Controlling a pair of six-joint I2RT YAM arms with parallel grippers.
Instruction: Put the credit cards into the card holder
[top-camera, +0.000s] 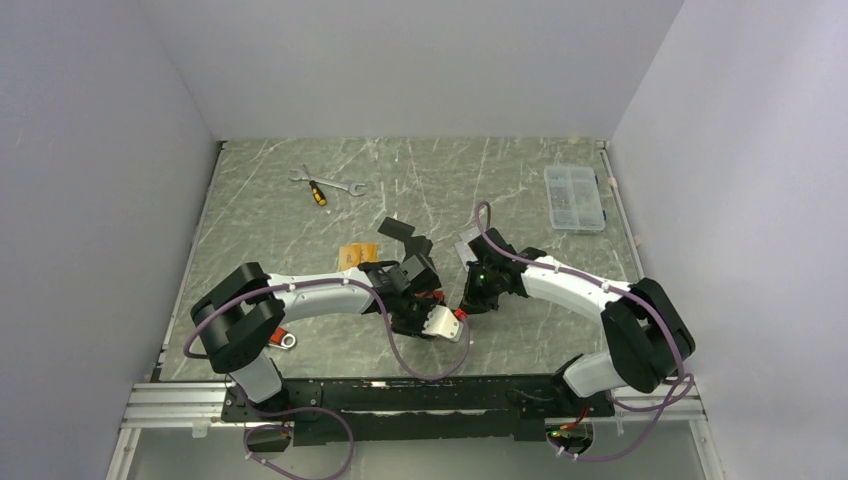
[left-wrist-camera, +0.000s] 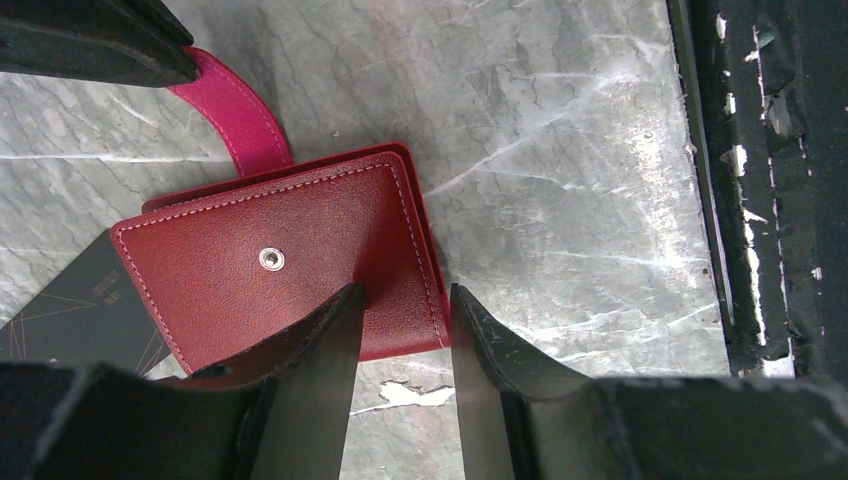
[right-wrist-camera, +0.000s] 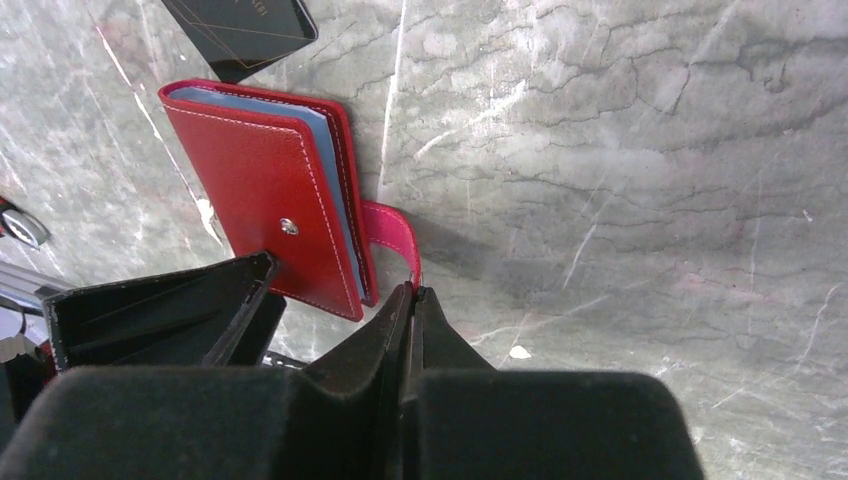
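Observation:
In the left wrist view, the dark red card holder lies closed-looking with its snap stud upward. My left gripper is shut on its near right edge, one finger over the cover and the other beyond the side. A pink strap sticks out from the holder, and its end is pinched in the tips of my right gripper. Between the holder's covers, pale blue inner sleeves show. A black card lies on the table by the holder. In the top view, another black card and pale cards lie behind the arms.
A wrench with a yellow-black screwdriver lies at the back left, a clear plastic box at the back right. Orange-yellow items sit behind the left arm; a red-handled tool lies near the front left.

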